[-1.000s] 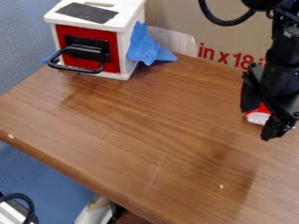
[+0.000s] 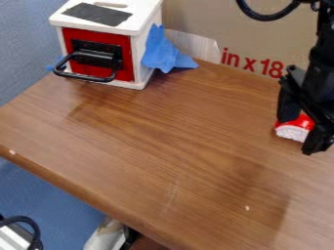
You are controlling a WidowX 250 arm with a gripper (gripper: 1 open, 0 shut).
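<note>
My gripper [image 2: 303, 125] is at the right edge of the camera view, low over the table [image 2: 156, 156], with its black body partly out of frame. Just behind and below its fingers lies a red object with some white [image 2: 290, 131], largely hidden by the gripper. I cannot tell whether the fingers are apart or closed, or whether they touch that object.
A white toy oven with a red front [image 2: 94, 61] and black handle stands at the back left, a blue cloth [image 2: 166, 54] beside it. A cardboard panel [image 2: 235, 29] backs the table. The middle and front of the table are clear.
My gripper has shifted slightly to the right, uncovering a little more of the red object. The rest of the scene looks the same.
</note>
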